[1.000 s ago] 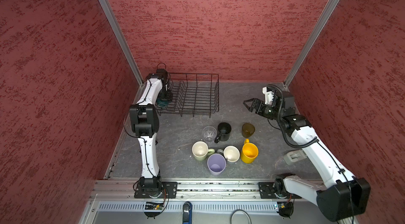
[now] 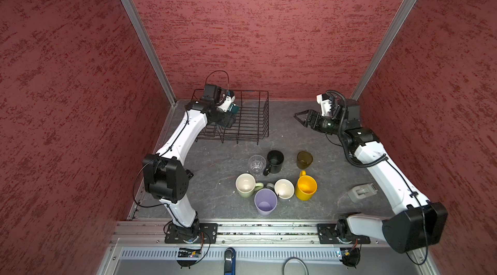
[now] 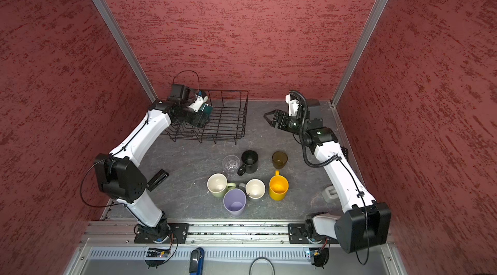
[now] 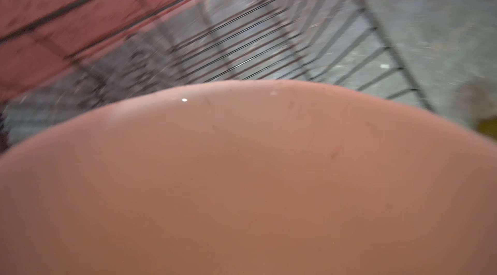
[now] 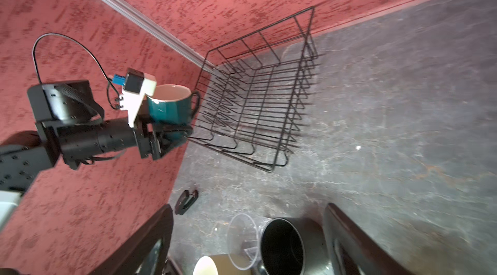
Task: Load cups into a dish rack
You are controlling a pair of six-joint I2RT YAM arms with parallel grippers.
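Observation:
A teal cup with a pale inside and dark handle is up at my left gripper, over the left part of the black wire dish rack. Its pinkish surface fills most of the left wrist view, hiding the left fingers, so their opening does not show. My right gripper stands open and empty, right of the rack. On the table are a clear glass, black mug, brown glass, yellow mug, white cup, purple cup and pale green mug.
The visible right part of the rack looks empty. Bare table lies between the rack and my right arm. A clear container lies at the right, and a small black object at the left.
My left gripper has swung right from the rack's left end and up, with the teal cup moving along. The right arm has shifted slightly up and left. The cups on the table stay put.

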